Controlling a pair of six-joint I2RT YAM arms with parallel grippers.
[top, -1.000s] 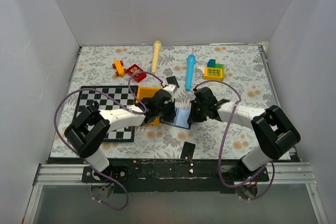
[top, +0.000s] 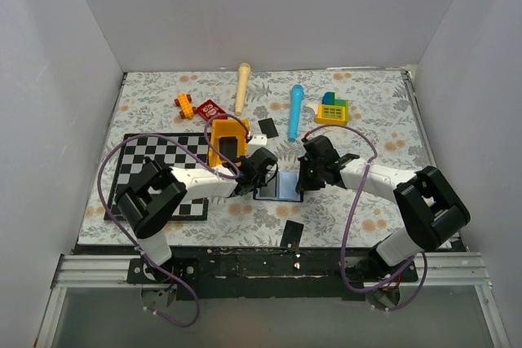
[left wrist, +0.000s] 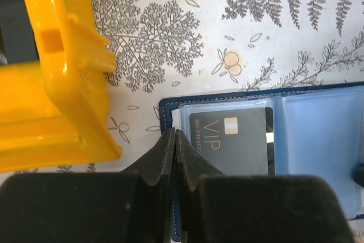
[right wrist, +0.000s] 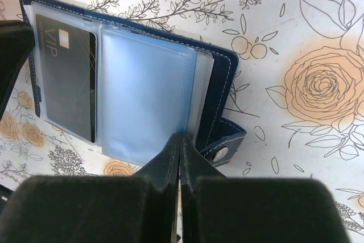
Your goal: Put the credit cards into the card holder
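Note:
The card holder [top: 288, 186] lies spread out on the table between both grippers. A dark VIP card [left wrist: 227, 140] fills its left sleeve. The right sleeve [right wrist: 145, 92] is pale blue and shows no card. In the left wrist view my left gripper is shut at the holder's left edge, with nothing visible between its tips. My right gripper is likewise shut, its tips at the right sleeve's near corner beside the snap strap [right wrist: 222, 153]; whether a thin edge is pinched does not show. Other dark cards lie behind [top: 267, 127] and in front [top: 291, 234] of the holder.
Close to the left gripper stands a yellow plastic box [left wrist: 71, 83] with something dark inside. A checkered board [top: 159, 177] lies at left. Toward the back are a cream microphone [top: 242, 89], a blue microphone [top: 295, 112] and a yellow toy with green and blue parts [top: 332, 112]. Front right is clear.
The left gripper has come back from over the left sleeve to the holder's left edge. The holder, tilted before, now lies straighter and slightly farther right. The right arm has shifted only a little.

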